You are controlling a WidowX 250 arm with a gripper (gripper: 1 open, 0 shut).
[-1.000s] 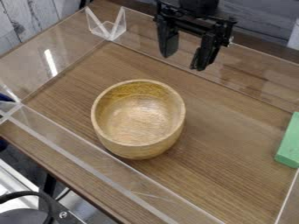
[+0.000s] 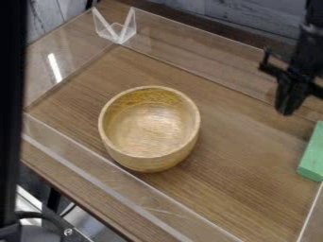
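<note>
My black gripper point(image 2: 289, 93) hangs at the upper right edge, blurred and partly cut off by the frame, its fingers close together with nothing visible between them. A wooden bowl point(image 2: 150, 150) sits empty left of centre on the wooden surface. A green block point(image 2: 311, 156) lies at the right edge, partly out of view, a short way below the gripper.
A small clear holder point(image 2: 115, 26) stands at the back left. Transparent walls point(image 2: 43, 146) edge the wooden surface. Free room lies in the middle between bowl and block, and above the bowl.
My gripper has moved from the top centre to the right edge, above the green block. Its fingers closed but missed the block, coming together with nothing between them. The bowl and block look unmoved.
</note>
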